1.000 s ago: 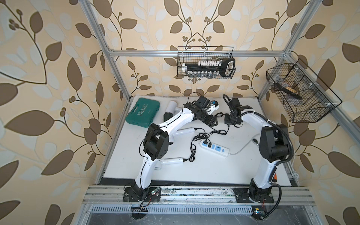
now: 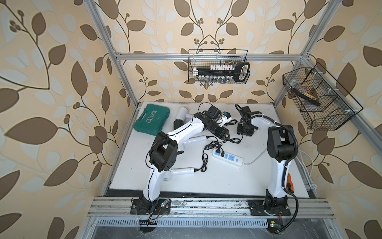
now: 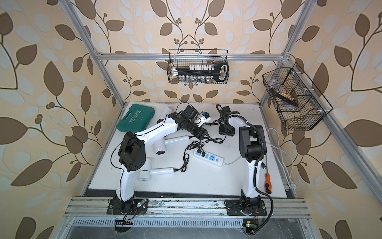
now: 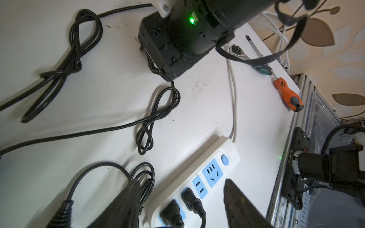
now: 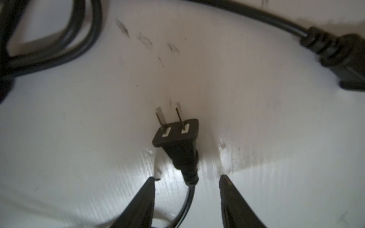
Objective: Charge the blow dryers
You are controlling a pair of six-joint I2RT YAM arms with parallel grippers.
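A black two-prong plug (image 5: 176,142) lies on the table in the right wrist view, prongs pointing away from my right gripper. That gripper is open, its fingertips around the plug's cord end, nothing gripped. In the left wrist view, my left gripper is open above the white power strip (image 4: 232,148). Two black plugs, one (image 4: 194,203) beside another (image 4: 171,213), sit in the strip's sockets; further blue sockets (image 4: 212,172) are empty. White blow dryers lie at left, showing a front handle (image 3: 162,171) and a middle handle (image 3: 177,139); the left arm partly covers them.
Black cords (image 4: 152,115) lie coiled across the table between the arms. A green case (image 2: 151,119) stands at the back left. At the right edge are a ratchet (image 4: 249,58) and an orange screwdriver (image 4: 287,93). Free table lies in front of the strip.
Since a second ago, my right arm has swung inward to the left and its gripper stands over the cord end. One second ago it was slightly further right. The left arm has barely moved.
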